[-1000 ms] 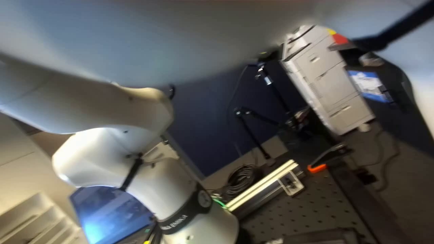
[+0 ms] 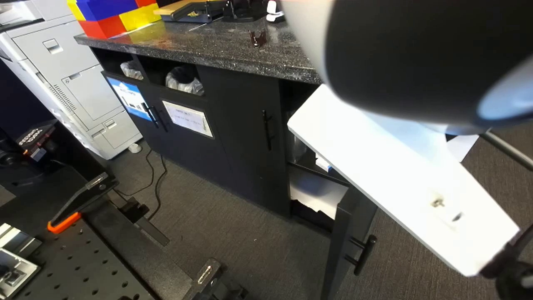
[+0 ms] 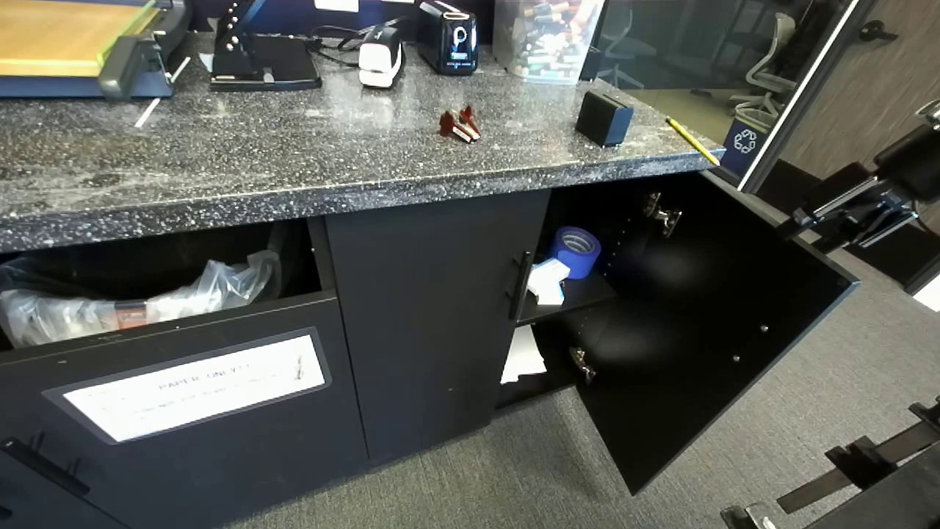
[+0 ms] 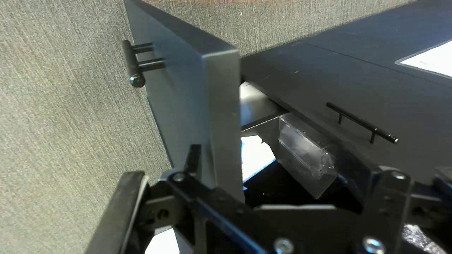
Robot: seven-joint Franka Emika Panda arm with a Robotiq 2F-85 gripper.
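Note:
The black cabinet door (image 3: 731,326) stands wide open at the right of the counter, its bar handle (image 4: 133,65) on the outer face. In the wrist view, the door's top edge runs down into the space between the widely spread fingers of my open gripper. No object is gripped. In exterior view 2, my gripper (image 3: 833,211) hovers by the door's upper edge at the far right; whether it touches is unclear. Inside the cabinet, a blue tape roll (image 3: 576,253) and a white box (image 3: 548,281) sit on the shelf, with white paper (image 3: 523,355) below.
A speckled counter (image 3: 291,159) overhangs the cabinets, carrying a staple remover (image 3: 460,125), a black block (image 3: 604,118) and a yellow pencil (image 3: 693,142) near its edge. Beside the opening, another door (image 3: 432,326) is shut. Carpet is clear in front of the cabinets.
Exterior view 1 has swung from the arm's base and the printer to the counter and open cabinet. A white panel and part of the arm now fill its right side.

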